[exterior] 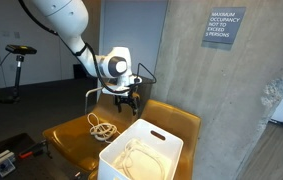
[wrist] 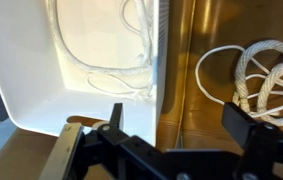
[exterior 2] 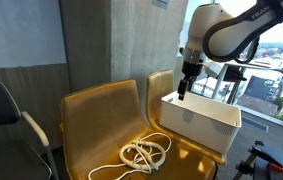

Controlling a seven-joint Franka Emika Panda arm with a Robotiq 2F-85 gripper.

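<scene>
A coil of white rope (wrist: 266, 80) lies on the brown chair seat, to the right in the wrist view. Beside it stands a white box (exterior: 141, 153) with more rope (wrist: 86, 60) resting on its floor. My gripper is open, its two dark fingers wide apart with nothing between them. It hangs in the air above the box's side wall and the seat. In exterior view 2 the gripper (exterior 2: 185, 92) is seen near the box's back left corner, higher than the loose rope (exterior 2: 142, 153).
Brown chairs (exterior 2: 101, 120) have upright backs behind the rope and box. A dark chair (exterior 2: 9, 140) is at the far left in exterior view 2. A concrete wall (exterior: 236, 100) rises behind the seats. The seat around the coil is mostly bare.
</scene>
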